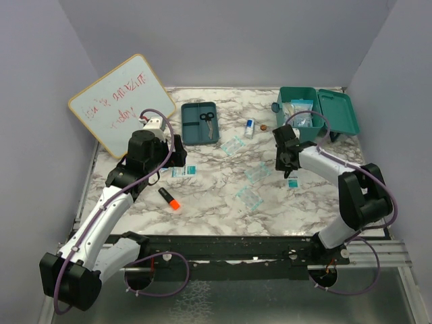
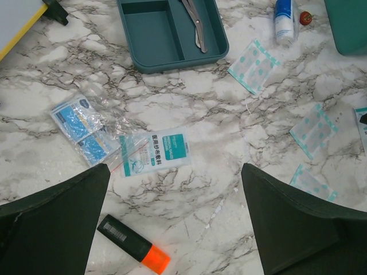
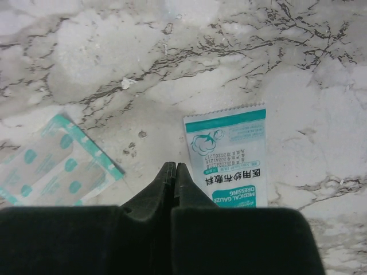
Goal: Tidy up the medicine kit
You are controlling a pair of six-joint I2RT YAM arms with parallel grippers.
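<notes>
A gauze packet (image 3: 232,154) with teal print lies flat on the marble table in the right wrist view. My right gripper is shut with its fingertips together and nothing between them, beside the packet's left edge. Near the left wall of the top view my left gripper stands open and empty above the table. Below it a second gauze packet (image 2: 155,153) lies beside a bag of blue packs (image 2: 86,129). The green box (image 1: 287,94) at the back right holds bagged items, and its lid (image 1: 339,112) lies to its right.
A dark tray (image 1: 192,138) with scissors (image 1: 208,121) stands at the back middle. Several clear dotted packets, such as one (image 1: 249,198) at centre, lie flat. An orange-capped marker (image 1: 169,198), a white bottle (image 1: 250,127) and a whiteboard (image 1: 121,101) are also on the table.
</notes>
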